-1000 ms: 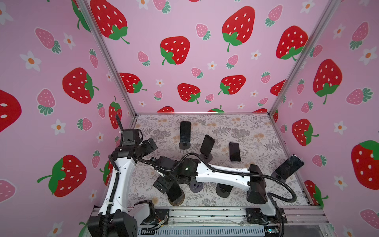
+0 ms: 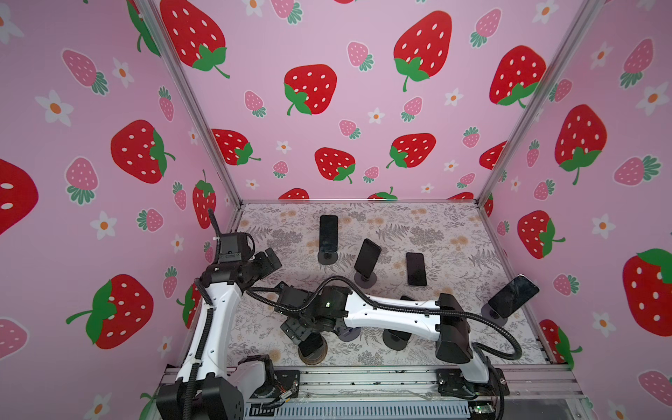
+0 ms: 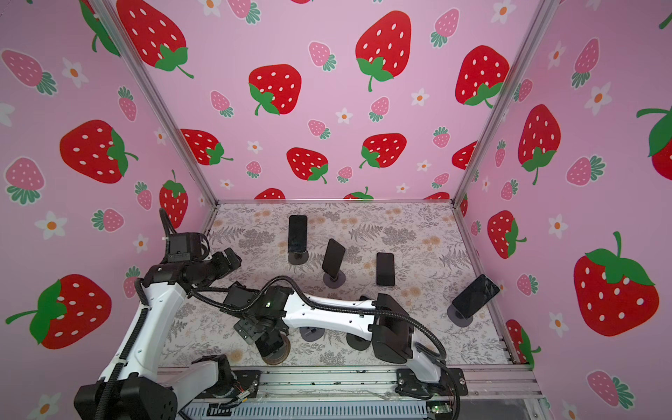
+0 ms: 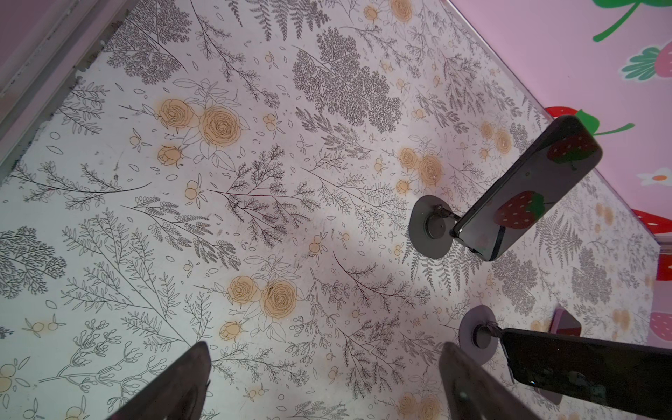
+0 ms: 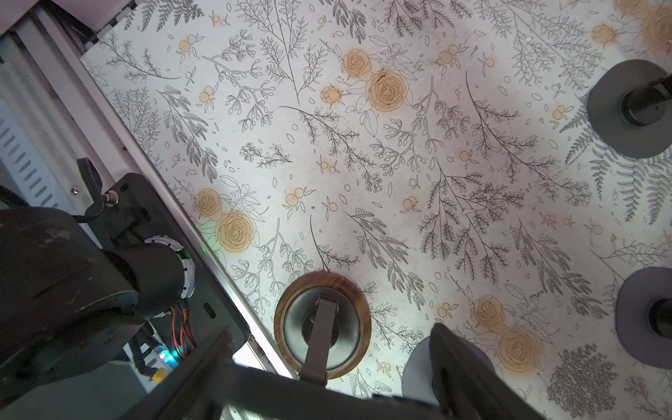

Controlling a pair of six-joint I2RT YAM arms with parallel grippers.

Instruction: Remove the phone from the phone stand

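The dark phone at the front left leans on a stand with a wood-rimmed round base. In the right wrist view the phone shows as a dark bar above the stand, reaching across between the fingers of my right gripper. Its fingers stand apart, one at either end of the phone; whether they press on it cannot be told. My left gripper is open and empty over bare table, left of the back phone on its stand.
More phones on stands surround the work area: a centre one, one at the right, and a front one partly under my right arm. A phone lies flat. A bare stand base sits close beside the wooden one.
Over the last second my right gripper has shifted slightly right and lower over the phone, covering more of it. My left gripper has moved a little to the right and down.
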